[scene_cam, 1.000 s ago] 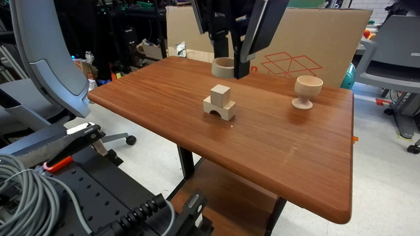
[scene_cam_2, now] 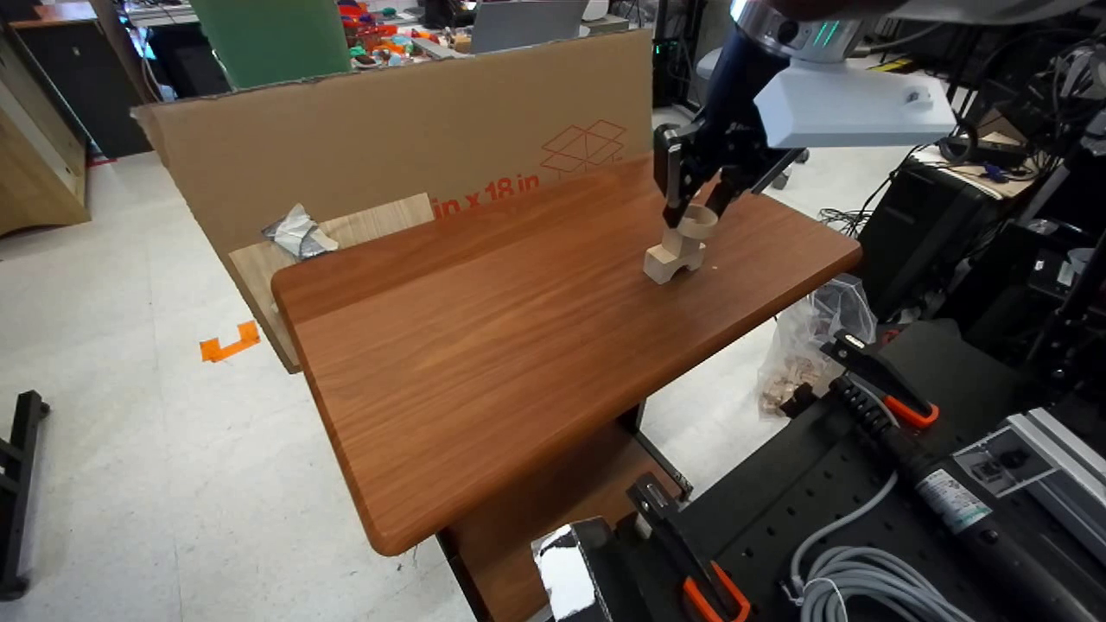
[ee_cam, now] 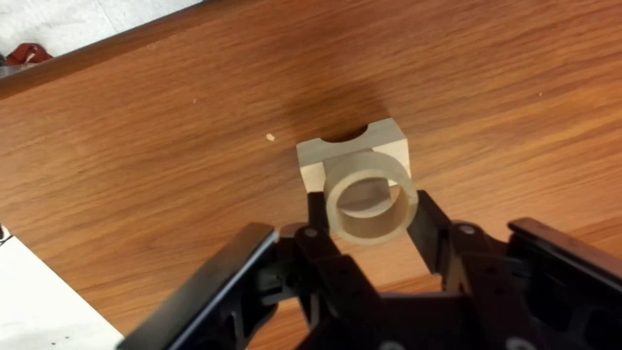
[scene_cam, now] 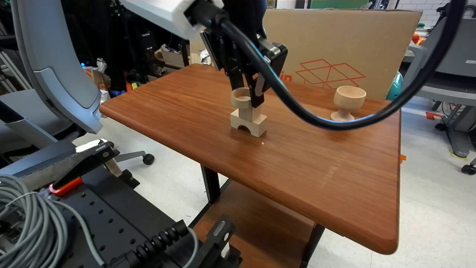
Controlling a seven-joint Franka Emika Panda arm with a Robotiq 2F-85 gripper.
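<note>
My gripper is shut on a pale wooden ring (ee_cam: 373, 227), one black finger on either side of it. In exterior view 1 the ring (scene_cam: 241, 99) is right at the top of a small wooden cube (scene_cam: 245, 114); whether it rests on the cube or hovers just over it, I cannot tell. The cube stands on a wooden arch block (scene_cam: 257, 128), which sits on the brown table. Through the ring's opening the wrist view shows part of the cube's top, off-centre. Exterior view 2 shows the ring (scene_cam_2: 697, 222) above the arch block (scene_cam_2: 664, 265) too.
A wooden goblet (scene_cam: 349, 102) stands upright near the table's far right corner. Behind the table rises a cardboard panel (scene_cam: 357, 44). The wide middle of the table (scene_cam_2: 498, 301) is bare. A black cable (scene_cam: 330, 125) loops across exterior view 1.
The ring, held in my gripper, has come down and slightly left, from well above the cube to its top. The cube, arch block and goblet have stayed in place.
</note>
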